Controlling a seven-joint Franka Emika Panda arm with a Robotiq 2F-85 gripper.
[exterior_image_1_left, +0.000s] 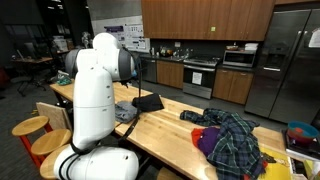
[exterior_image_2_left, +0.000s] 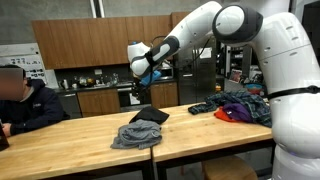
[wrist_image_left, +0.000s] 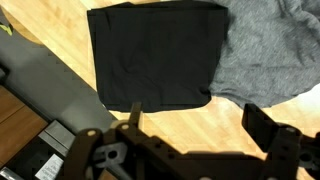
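A black cloth (wrist_image_left: 155, 60) lies nearly flat on the wooden table, its near edge slightly wavy. Beside it is a crumpled grey cloth (wrist_image_left: 272, 62), the two meeting along one side in the wrist view. Above them hangs my gripper, its fingers wide apart and nothing between them. Exterior view 2 has the black cloth (exterior_image_2_left: 150, 112) just behind the bunched grey cloth (exterior_image_2_left: 138, 135), with my gripper (exterior_image_2_left: 147, 82) raised well clear of both. In exterior view 1 the black cloth (exterior_image_1_left: 152, 102) sits by the table's far edge.
A heap of clothes, dark plaid, red and purple, covers the table's right part; the plaid cloth (exterior_image_1_left: 237, 145) is largest. Wooden stools (exterior_image_1_left: 42, 140) stand beside the table. A person (exterior_image_2_left: 35, 103) sits at the left. Bare tabletop (exterior_image_1_left: 180, 125) lies between cloths and heap.
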